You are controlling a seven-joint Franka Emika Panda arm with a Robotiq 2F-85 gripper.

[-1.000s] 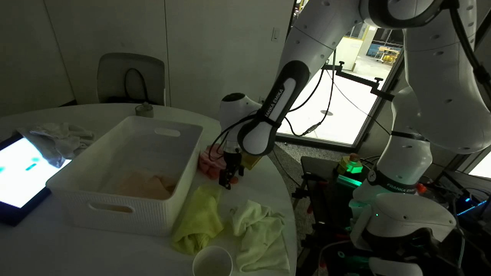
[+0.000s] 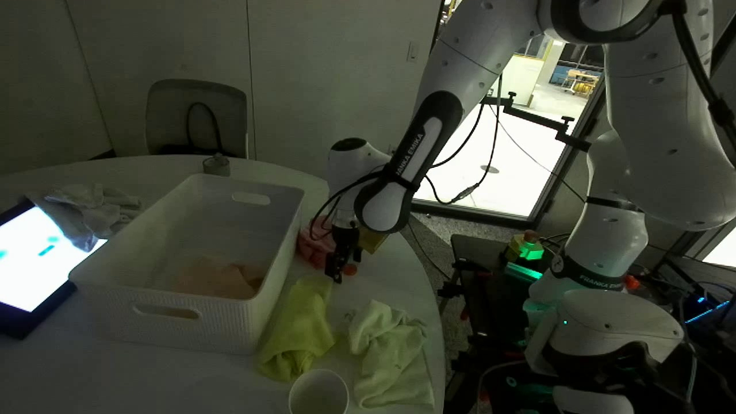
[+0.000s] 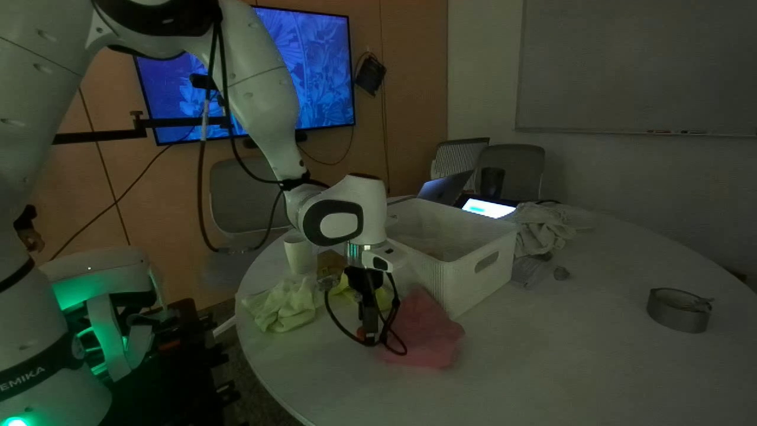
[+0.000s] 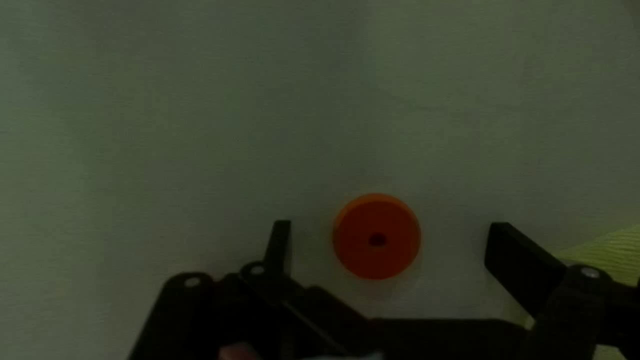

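Between the spread fingers of my gripper, in the wrist view, a round orange-red disc (image 4: 376, 240) with a dark centre lies on the table. Neither finger touches it in that view. The open gripper (image 2: 345, 265) points down near the right side of the white basket in exterior view 1, and the disc (image 2: 349, 269) shows just beside its fingers. Exterior view 2 has the gripper (image 3: 369, 337) low over the table, mostly hiding the disc. Nothing is held.
A pink cloth (image 3: 426, 330) lies close to the gripper. The white basket (image 2: 196, 338) has an orange cloth (image 2: 217, 277) inside. A yellow-green cloth (image 2: 300, 331), a pale cloth (image 2: 390, 352) and a white cup (image 2: 318, 393) occupy the front. Open table (image 3: 553, 355) extends right in exterior view 2.
My gripper has shifted slightly left in exterior view 1, leaving more of the orange disc visible. The cloths, basket and cup have stayed where they were.
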